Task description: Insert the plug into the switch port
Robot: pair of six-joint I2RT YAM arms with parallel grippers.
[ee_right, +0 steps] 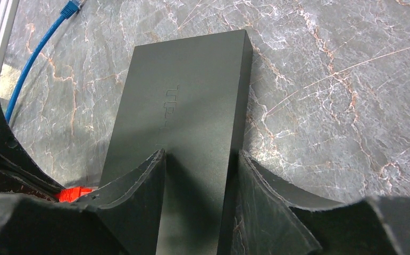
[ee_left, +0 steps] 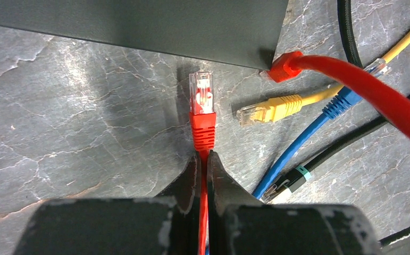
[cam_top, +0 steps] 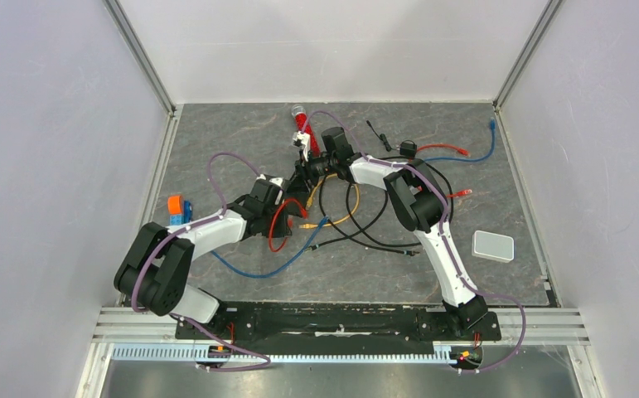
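Note:
In the left wrist view my left gripper is shut on a red cable just behind its plug (ee_left: 202,127), whose clear tip points at the edge of the black switch box (ee_left: 128,26), a short gap away. Another red plug (ee_left: 282,68) sits at that box's right corner. In the right wrist view my right gripper stands open over the black box (ee_right: 186,90), its fingertips at either side near the box's right edge; whether they touch it I cannot tell. No port openings show.
Yellow (ee_left: 279,109), blue (ee_left: 341,101) and black cables lie tangled right of the plug. A white case (cam_top: 493,245) lies at the right, an orange-blue object (cam_top: 176,210) at the left. The front middle is mostly clear.

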